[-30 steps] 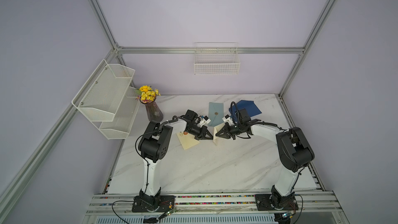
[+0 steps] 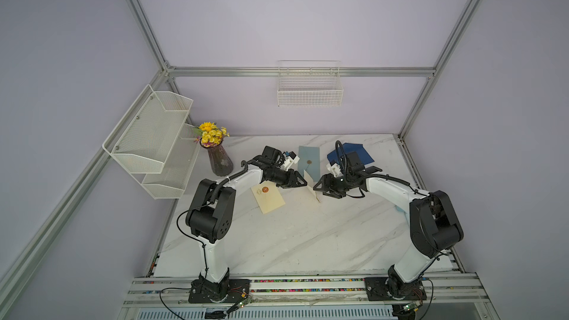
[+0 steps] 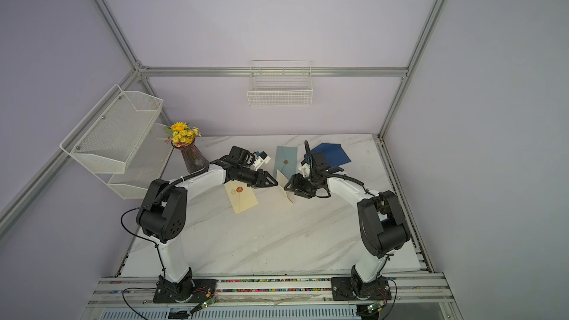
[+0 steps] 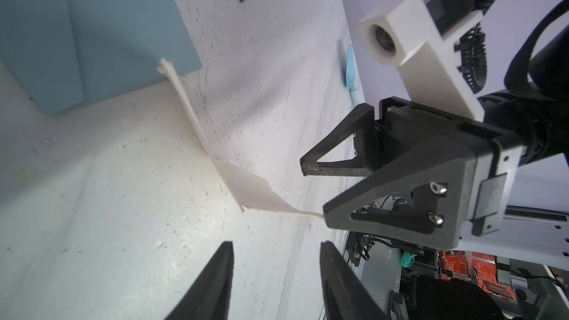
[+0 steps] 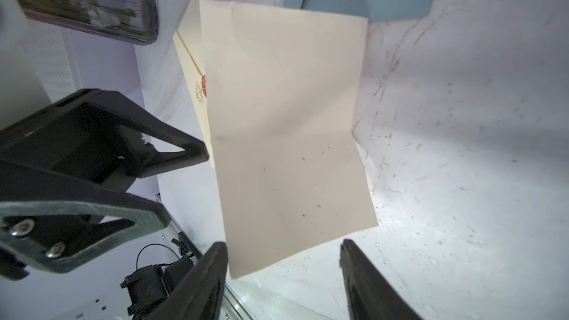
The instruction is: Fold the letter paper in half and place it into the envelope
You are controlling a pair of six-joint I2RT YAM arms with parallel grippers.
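The cream letter paper (image 5: 290, 183) has a crease across its middle and is bent there, in the right wrist view. In the left wrist view the paper (image 4: 252, 189) appears nearly edge-on, one end close to a finger of my right gripper. That gripper is open, its fingers apart; a paper corner lies by one fingertip. My left gripper is open with nothing between its fingers, left of the paper. A cream envelope with a red seal (image 2: 269, 199) lies on the table below the left gripper. Whether the paper touches the table, I cannot tell.
A grey-blue envelope (image 2: 309, 157) lies behind the paper, and a dark blue envelope (image 2: 359, 153) farther right. A vase of yellow flowers (image 2: 220, 158) stands at the back left beside a white mesh shelf (image 2: 151, 133). The front of the table is clear.
My right gripper has moved right, away from the left one, and the gap between them is wider. My left gripper has shifted slightly toward the back. The paper has changed its tilt between them.
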